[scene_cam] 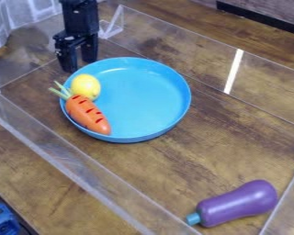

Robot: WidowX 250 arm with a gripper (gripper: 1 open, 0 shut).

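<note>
A blue plate point(147, 101) sits left of centre on the wooden surface, holding a yellow lemon point(85, 86) and an orange carrot point(88, 116) with pale green stalks along its left side. My black gripper point(69, 57) hangs at the top left, low beside the plate's back-left rim. It is open; its fingers are dark and small in this view. A purple eggplant point(237, 201) lies apart at the lower right.
Clear low walls point(27, 128) border the wooden area. A blue object point(3, 223) sits outside at the lower left. The right middle of the surface is bare.
</note>
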